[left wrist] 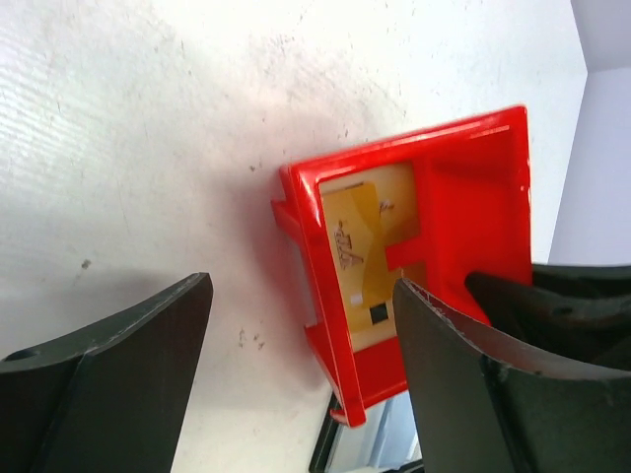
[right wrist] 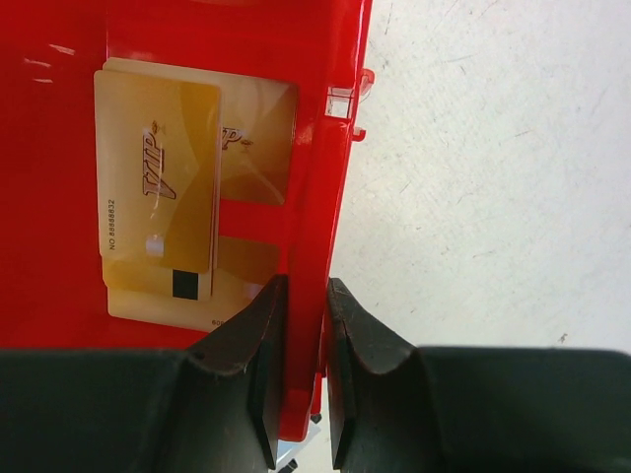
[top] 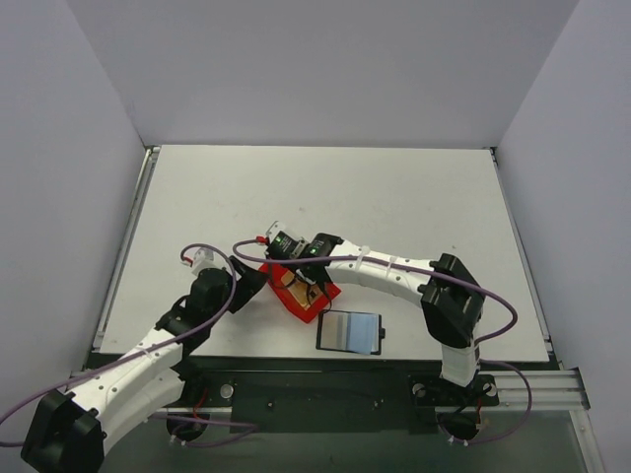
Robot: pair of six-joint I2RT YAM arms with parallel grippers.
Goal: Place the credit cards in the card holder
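My right gripper is shut on one side wall of a red tray [right wrist: 237, 219]. Gold VIP cards [right wrist: 158, 168] lie overlapped inside the tray, as the right wrist view shows. The tray [top: 309, 311] sits near the table's middle, partly covered by the right arm from above. To the left of the tray, my left gripper stands open with nothing between its fingers. The tray's near wall [left wrist: 330, 286] appears beyond its gap in the left wrist view. The card holder [top: 349, 332], dark-edged with grey and blue sleeves, lies open at the front edge.
A wide clear stretch of white table [top: 394, 187] spans the back and right. The card holder lies just front-right of the tray, close to it. Purple cables [top: 434, 271] run loosely along both arms.
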